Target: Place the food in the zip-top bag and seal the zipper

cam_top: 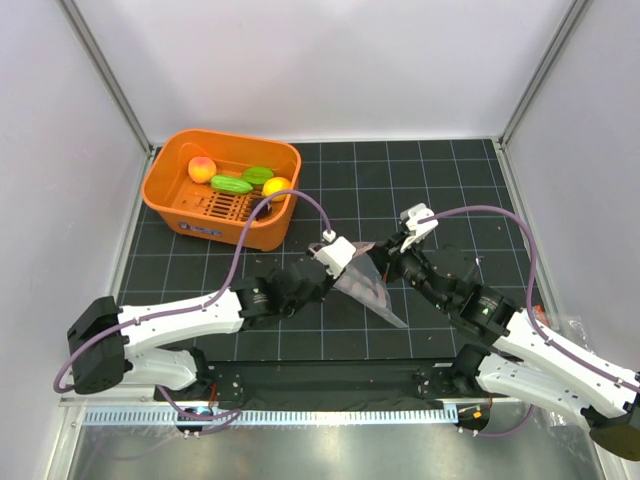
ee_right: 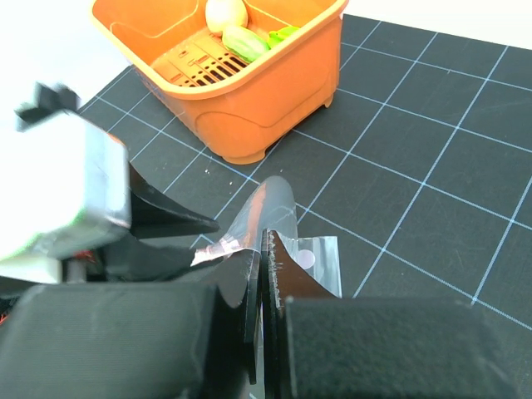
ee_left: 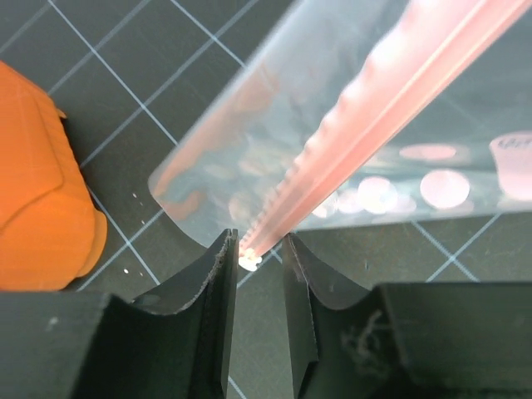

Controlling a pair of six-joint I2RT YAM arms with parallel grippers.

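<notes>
The clear zip bag (cam_top: 365,290) with pink zipper hangs between both grippers above the grid mat. My left gripper is part open around the end of the pink zipper strip (ee_left: 349,141), its fingertips just at that end. My right gripper is shut on the bag's upper edge. The orange basket (cam_top: 170,205) holds a peach (cam_top: 202,169), a green cucumber (cam_top: 231,185), another green item (cam_top: 257,175), a yellow fruit (cam_top: 276,188) and a dark item, partly hidden by a cable.
The basket stands at the back left, close beyond my left arm. The back middle and right of the grid mat (cam_top: 410,170) are clear. Walls bound the mat at the back and sides.
</notes>
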